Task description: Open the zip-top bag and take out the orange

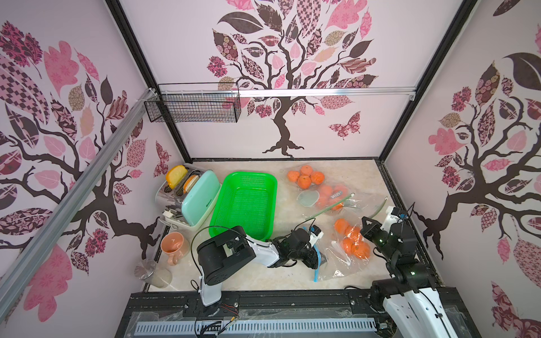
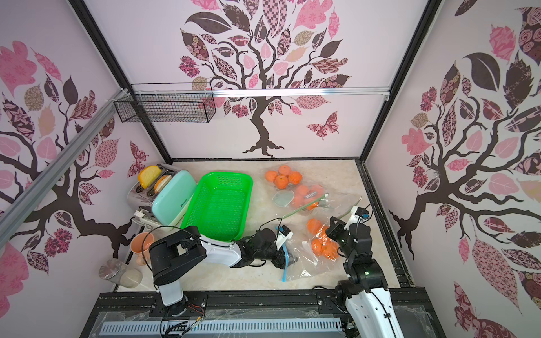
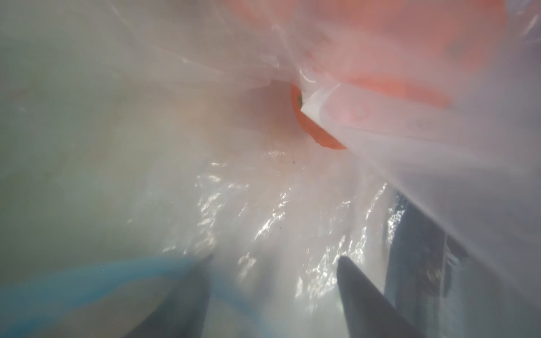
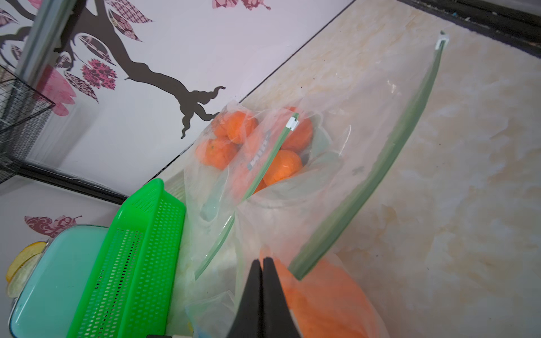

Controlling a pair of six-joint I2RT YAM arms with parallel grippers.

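Note:
A clear zip bag of oranges (image 1: pixel 355 248) lies at the front right, crumpled, with a blue strip (image 1: pixel 316 273) at its left end. My left gripper is at that end, open, with clear plastic filling the left wrist view round its fingers; an orange (image 3: pixel 318 132) shows beyond, partly behind the film. My right gripper is shut over the bag's right part, with nothing seen between its fingertips. Behind lie more bagged oranges (image 4: pixel 281 166) with green zip strips (image 4: pixel 383 163).
A green basket (image 1: pixel 242 202) stands left of the bags. A toaster with a mint side (image 1: pixel 200 200), a pink mug (image 1: pixel 173 243) and a glass jar (image 1: pixel 155 273) are at the far left. Some bare table shows at the back right.

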